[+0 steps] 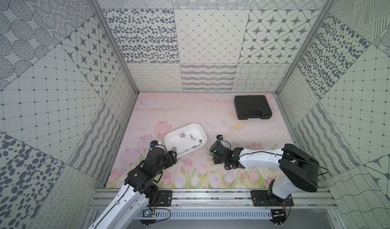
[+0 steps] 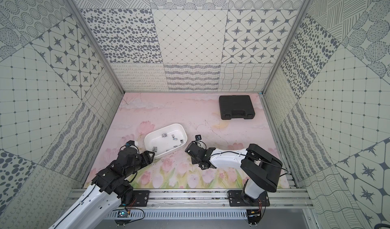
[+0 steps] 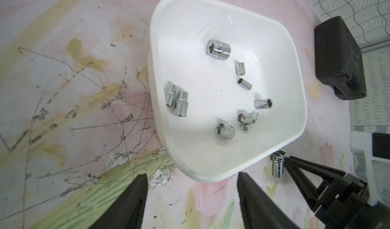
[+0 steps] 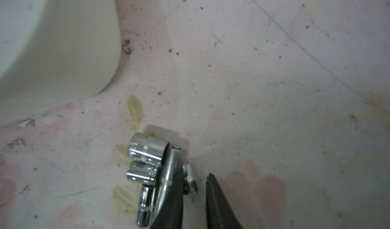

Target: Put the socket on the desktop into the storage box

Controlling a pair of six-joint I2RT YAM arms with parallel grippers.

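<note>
A white storage box holding several chrome sockets lies at the centre-left of the table. Beside its right corner, several loose sockets lie bunched together, with a small piece at their right. My right gripper is low over this bunch, its fingers part open either side of or just by the small piece; whether it touches is unclear. My left gripper hangs above the box's near left edge, open, with nothing between its fingers.
A black case lies at the back right. The pink table is clear behind the box and to the right in front of the case.
</note>
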